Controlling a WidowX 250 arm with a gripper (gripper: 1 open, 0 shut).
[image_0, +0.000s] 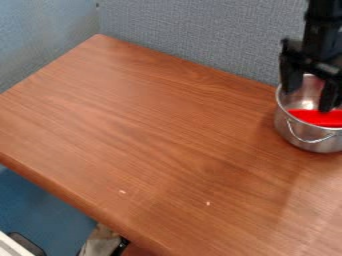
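A steel pot (307, 138) with a wire handle sits at the right edge of the wooden table, holding something flat and red (317, 117). My black gripper (307, 80) is over the pot's back rim, blurred, its fingers spread open and pointing down; whether they reach inside the pot is hard to tell.
Most of the table, to the left and front of the pot, is bare. Grey-blue padded walls stand behind and to the left. Blue floor and some small objects show past the table's front-left edge.
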